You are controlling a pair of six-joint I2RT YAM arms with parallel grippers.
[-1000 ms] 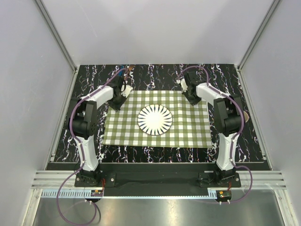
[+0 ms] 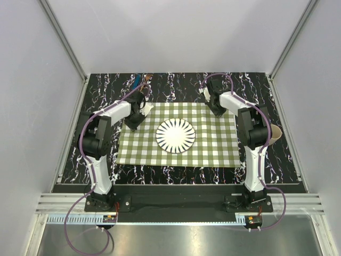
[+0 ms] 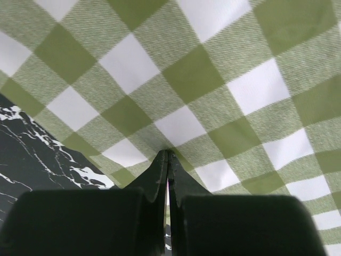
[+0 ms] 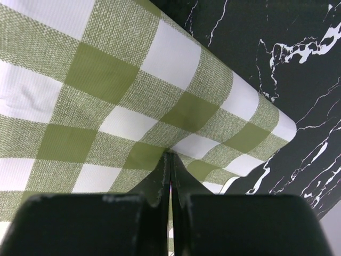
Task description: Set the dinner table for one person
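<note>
A green-and-white checked cloth (image 2: 154,159) lies spread on the dark marbled table. On its middle sits a round plate (image 2: 176,135) with dark rays round a white face. My left gripper (image 2: 133,129) is over the cloth's upper left part; its fingertips (image 3: 162,162) are pressed together close above or on the fabric, nothing seen between them. At the upper right part my right gripper (image 2: 219,114) is also shut, its tips at the cloth (image 4: 122,106) near a corner. Whether either one touches or pinches the fabric, I cannot tell.
Behind my left gripper lie a blue item (image 2: 136,81) and a brown-handled one (image 2: 146,78), partly hidden. A beige cup-like container (image 2: 275,134) stands at the right edge beside my right arm. The cloth's front half is clear around the plate.
My left gripper has shifted slightly toward the table's front. The right gripper has moved slightly left, and its arm now hides less of the beige container. Cloth and plate look unmoved.
</note>
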